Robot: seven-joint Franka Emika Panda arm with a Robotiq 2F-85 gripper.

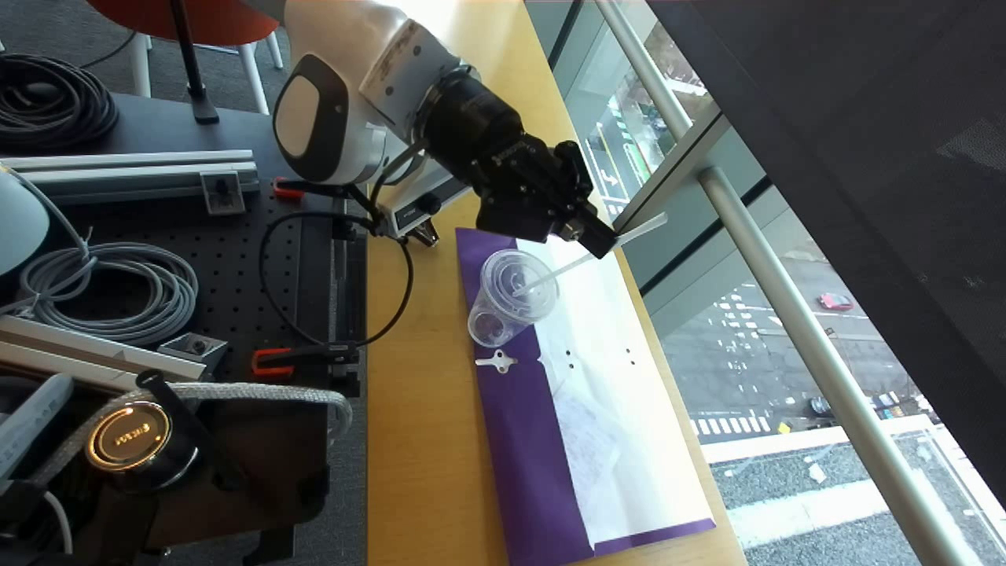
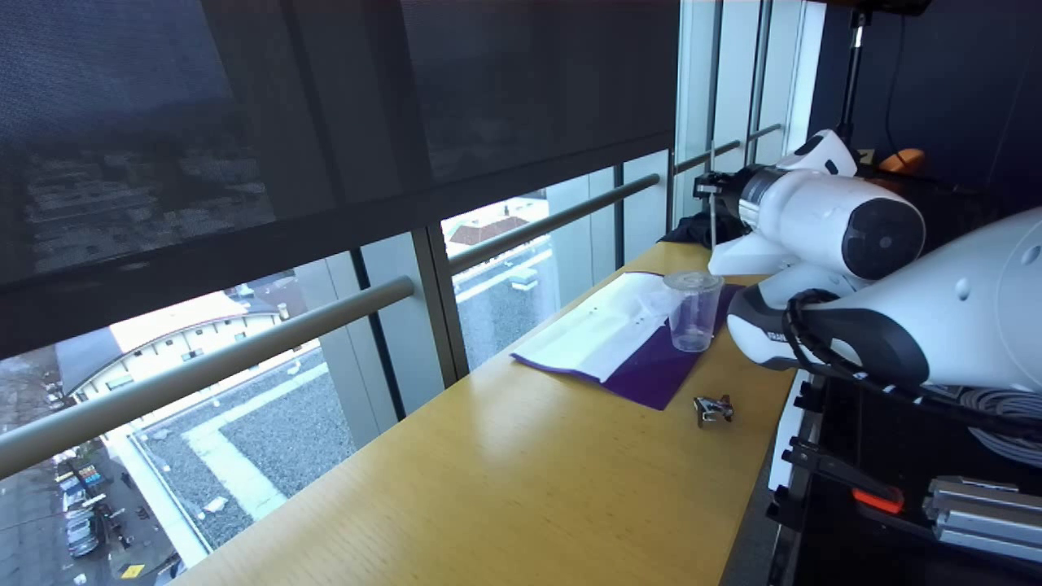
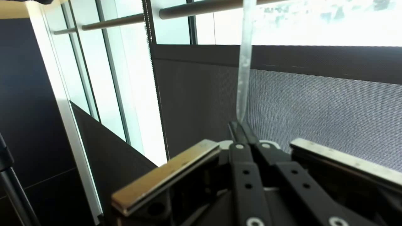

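A clear drinking straw [image 1: 640, 229] is pinched between the fingertips of my gripper [image 1: 604, 241], which is shut on it. In the wrist view the straw [image 3: 244, 64] sticks out from the closed fingers [image 3: 249, 134]. Its lower end overlaps the domed lid of a clear plastic cup [image 1: 493, 322] in exterior view 1. Exterior view 2 has the straw [image 2: 714, 234] hanging near upright, its bottom close to the rim of the cup [image 2: 691, 322]. Whether it touches the lid or enters its hole I cannot tell. The cup stands upright.
Under the cup lies a purple and white sheet [image 1: 528, 472]. A small metal key-like piece [image 1: 497, 362] rests beside the cup, and a metal clip [image 2: 714, 409] sits on the wooden ledge [image 2: 488, 488]. A window rail [image 1: 802, 321] runs along one side.
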